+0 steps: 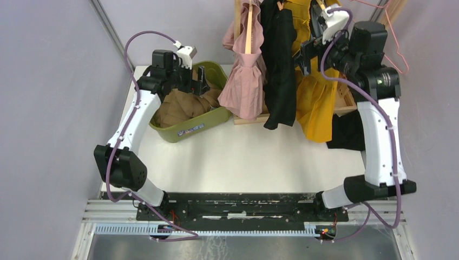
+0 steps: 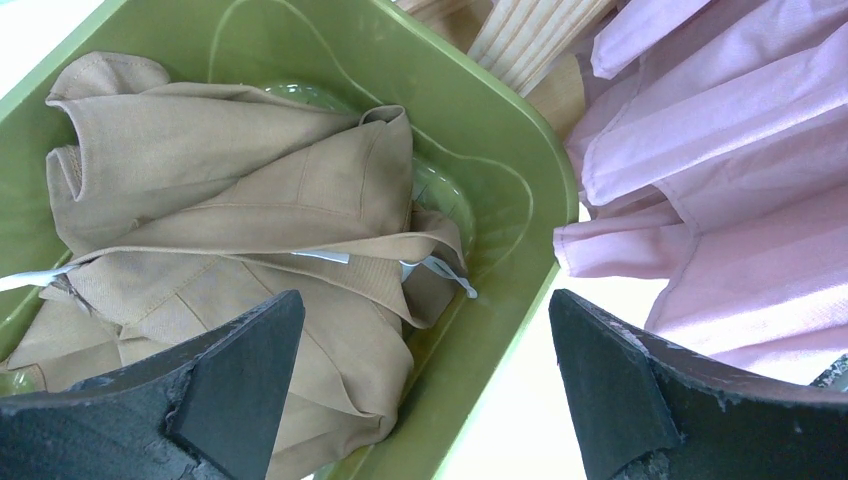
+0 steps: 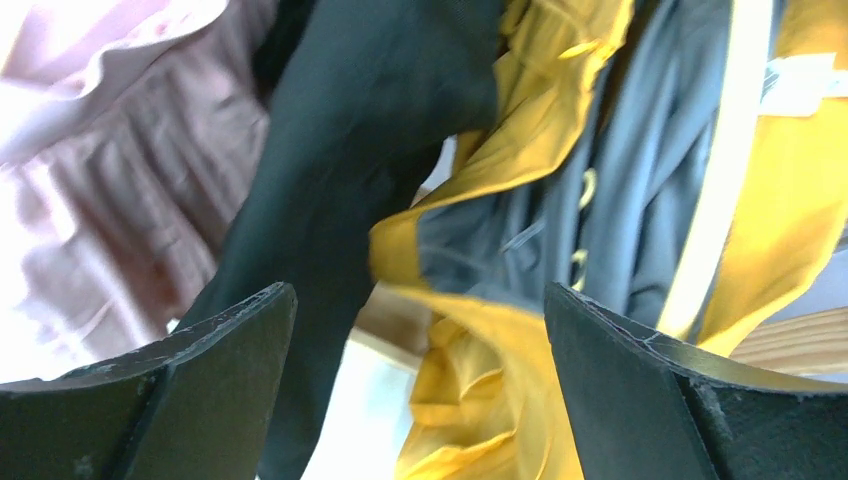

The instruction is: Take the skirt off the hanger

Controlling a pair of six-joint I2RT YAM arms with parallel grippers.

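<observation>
A brown skirt-like garment lies crumpled in the green tub, with a white tag and thin loops showing. Above the tub's right side, my left gripper is open and holds nothing. On the rack hang a pink garment, a black garment and a yellow garment. My right gripper is open in front of the black and yellow clothes, its fingers empty. Inside the yellow waistband a dark grey lining shows. Which garment is the skirt, I cannot tell.
At the upper right hangs a pink hanger. A pale wooden rack base stands under the clothes, and dark cloth lies at the right. Bare white table fills the front middle.
</observation>
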